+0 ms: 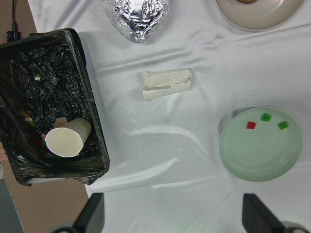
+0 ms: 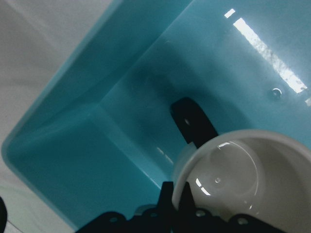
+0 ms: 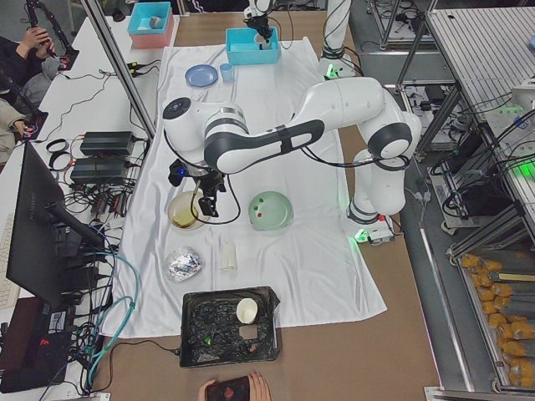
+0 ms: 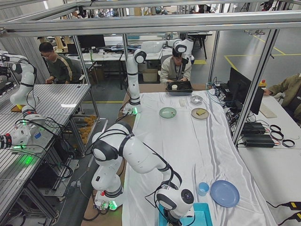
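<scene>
My left gripper (image 3: 206,196) hangs near the beige plate (image 3: 180,215), open and empty in the left wrist view. Below it are a green plate (image 1: 260,150) with red and green pieces, a white wrapper (image 1: 166,83), crumpled foil (image 1: 135,14) and a black-lined tray (image 1: 43,167) holding a white cup (image 1: 64,142). My right gripper is shut on the rim of a pale cup (image 2: 218,179) inside the blue bin (image 2: 53,97); the cup has a black handle.
A blue plate (image 4: 225,193) and a blue cup (image 4: 203,188) stand beside the bin. The middle of the white cloth is clear. Monitors and cables line one side; a person sits behind the tray.
</scene>
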